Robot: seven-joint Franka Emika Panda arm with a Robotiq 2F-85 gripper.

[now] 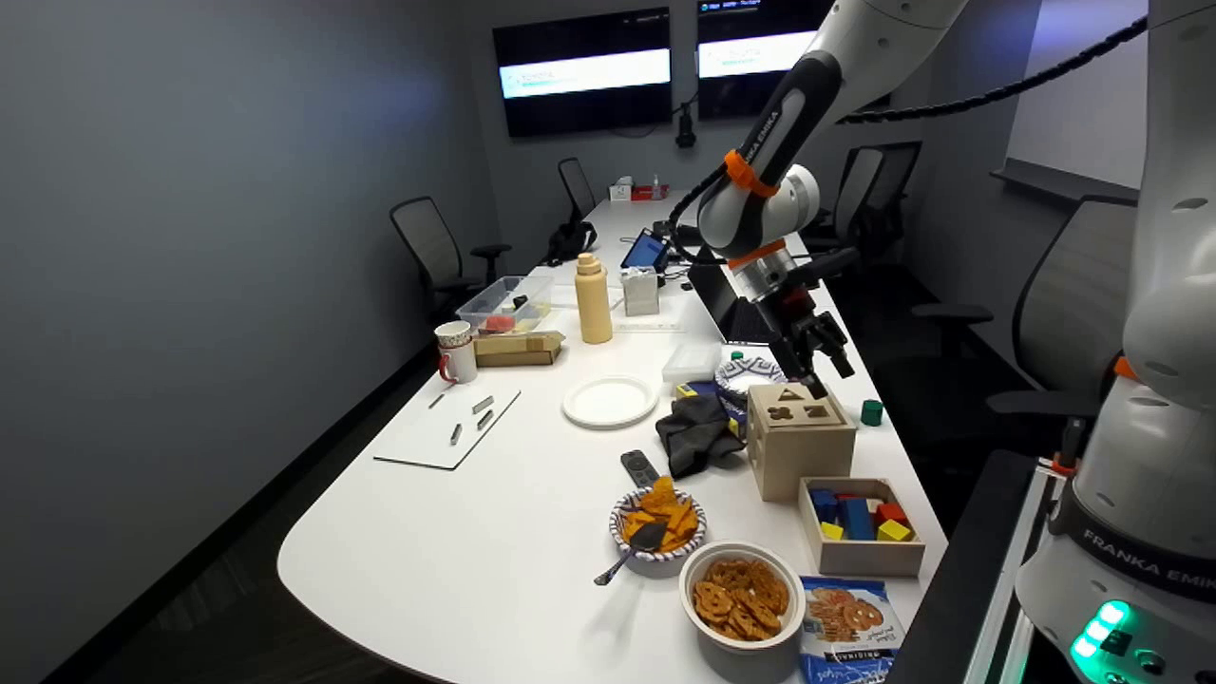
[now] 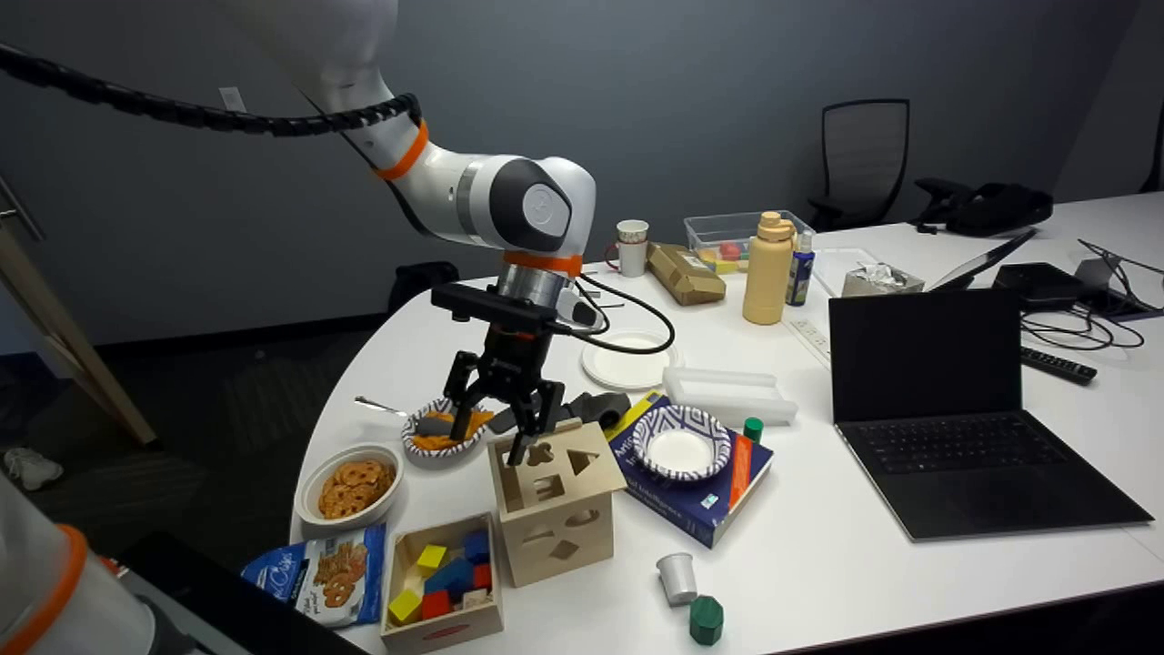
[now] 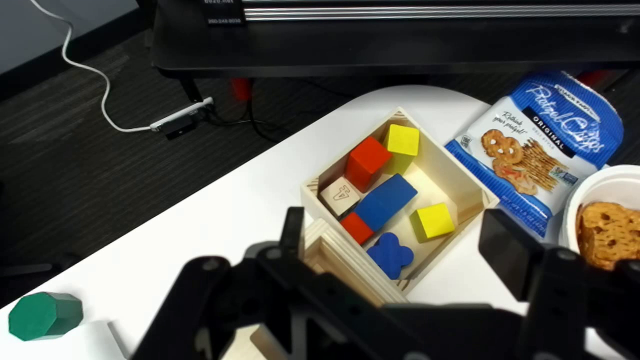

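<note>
My gripper (image 2: 491, 438) is open above the wooden shape-sorter box (image 2: 562, 535), with nothing between its fingers. The sorter's top has cut-out holes of different shapes. Beside it stands a low wooden tray (image 3: 454, 243) holding several blocks. In the wrist view these include a red block (image 3: 367, 159), a yellow block (image 3: 402, 140), a second yellow block (image 3: 433, 222), a long blue block (image 3: 387, 200), a blue flower-shaped block (image 3: 390, 254) and a pale block with a number (image 3: 340, 195). A green block (image 2: 706, 619) lies on the table, next to a small grey cup (image 2: 677, 578).
A pretzel bag (image 1: 849, 627), a bowl of pretzels (image 1: 743, 595) and a chip bowl with a spoon (image 1: 657, 522) stand near the tray. A book (image 2: 698, 497) bearing a patterned bowl (image 2: 682, 443) and a laptop (image 2: 971, 437) lie beyond the sorter. The table's left front is clear.
</note>
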